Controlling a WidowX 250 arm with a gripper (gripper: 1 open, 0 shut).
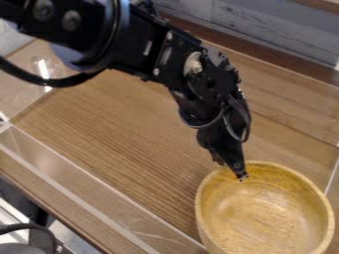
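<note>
My black gripper (233, 171) reaches down from the upper left, its fingertips shut at the far rim of a yellow oval bowl (265, 218) in the lower right. Whether the thin rim is between the fingertips or just beside them, I cannot tell. The bowl looks empty.
The wooden surface (106, 129) is bare to the left and behind the bowl. A clear strip edges it at the lower left, with dark cables below. A pale wooden wall runs along the back.
</note>
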